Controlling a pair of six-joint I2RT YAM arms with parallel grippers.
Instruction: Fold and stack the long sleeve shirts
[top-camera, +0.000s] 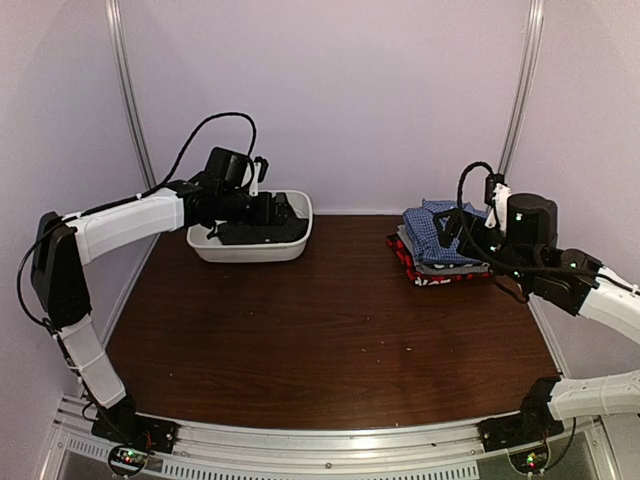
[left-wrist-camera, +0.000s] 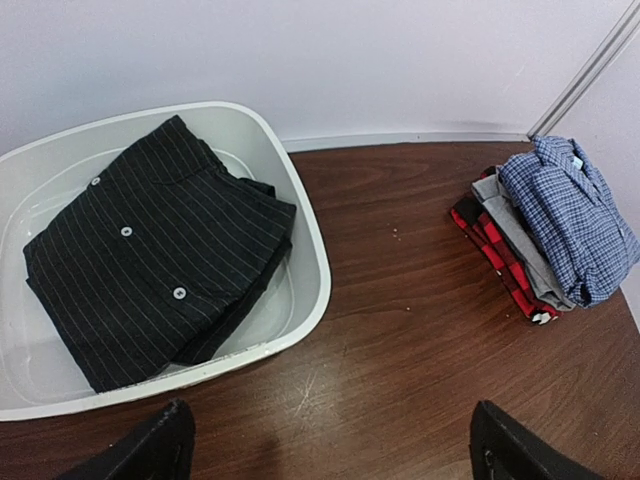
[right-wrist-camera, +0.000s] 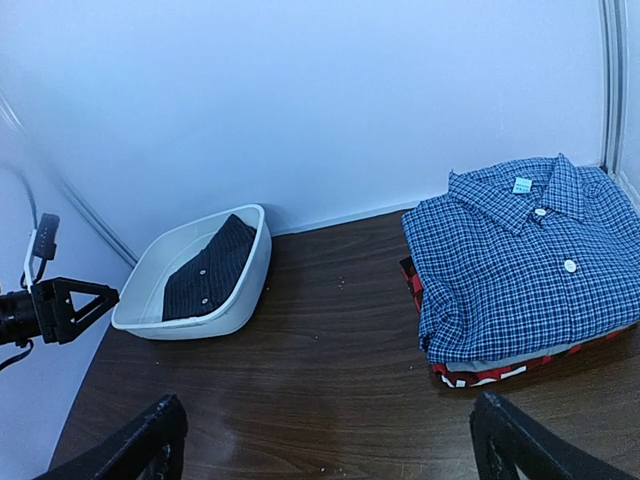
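Note:
A dark pinstriped shirt (left-wrist-camera: 160, 240) with white buttons lies in a white tub (left-wrist-camera: 318, 290) at the back left. At the back right a stack of folded shirts rests on the table; a blue checked shirt (right-wrist-camera: 520, 270) is on top, above a grey one (left-wrist-camera: 520, 240) and a red-and-black checked one (left-wrist-camera: 505, 265). My left gripper is open and empty, in front of the tub. Near the stack stands my right gripper, also open with nothing between its fingers. In the top view the right arm hides part of the stack.
The brown table (top-camera: 330, 330) is clear in the middle and front, apart from a few tiny specks. Pale walls (top-camera: 330, 110) enclose the back and sides, close behind the tub and stack.

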